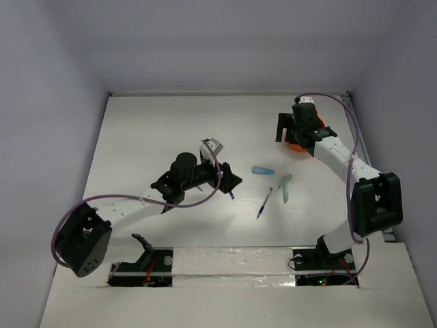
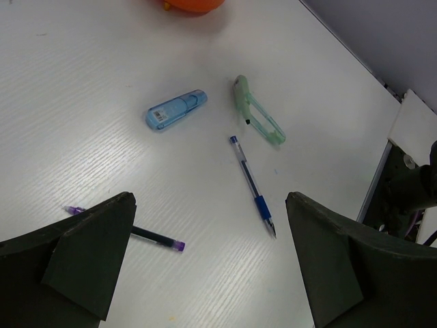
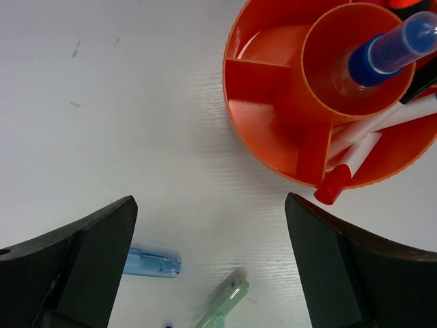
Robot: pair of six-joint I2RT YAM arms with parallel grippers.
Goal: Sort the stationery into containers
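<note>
An orange round divided organizer [image 3: 266,137] holds markers and a blue-capped tube; my open right gripper [image 1: 283,128] hangs at it, nothing between its fingers. Below it on the table lie a blue item [image 2: 175,109], a green tool [image 2: 242,99] and a blue pen [image 2: 252,186]. A dark pen with purple ends [image 2: 157,237] lies beneath my left gripper [image 1: 229,178], which stands open and empty over the table, partly hiding that pen.
Walls enclose the back and both sides of the white table [image 1: 136,123]. Its left and back middle are clear. Purple cables run along both arms.
</note>
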